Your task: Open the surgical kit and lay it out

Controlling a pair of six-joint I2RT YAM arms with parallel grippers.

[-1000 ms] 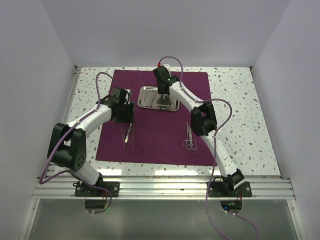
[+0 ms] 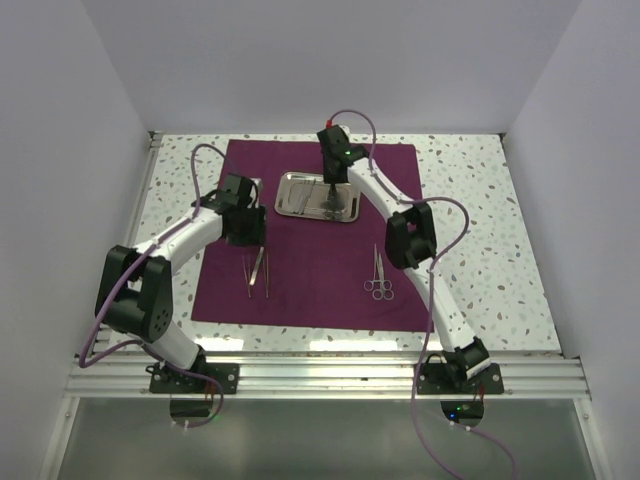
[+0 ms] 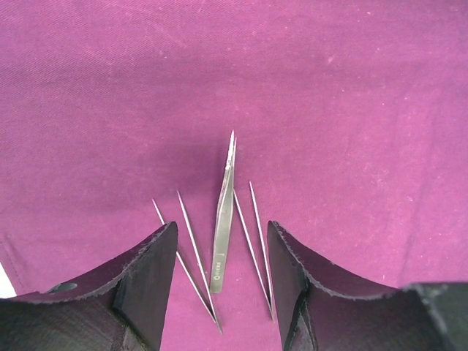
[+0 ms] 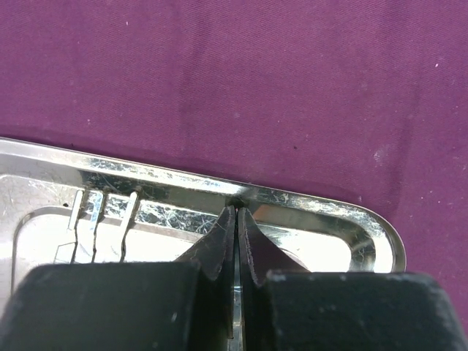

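Note:
The metal tray (image 2: 317,217) lies on the purple cloth (image 2: 315,280) toward the back, with several slim instruments (image 4: 124,219) at its left side. Above its right part is my right gripper, its fingers pressed together and nothing showing between them. They cover part of the tray's interior. My left gripper stands open above the cloth, left of the tray. Tweezers (image 3: 224,219) and several thin rods (image 3: 257,234) appear between and below its fingers, lying on the cloth, not gripped. Two scissor-like tools (image 2: 379,285) rest side by side on the cloth at the right.
A speckled table (image 2: 490,240) surrounds the cloth, bare on the right. The cloth's middle, between the tweezers and the scissor-like tools, is free. Purple cables (image 2: 430,300) loop along both arms.
The right gripper has shifted a little to the right over the tray. My left arm and the laid-out instruments look unmoved.

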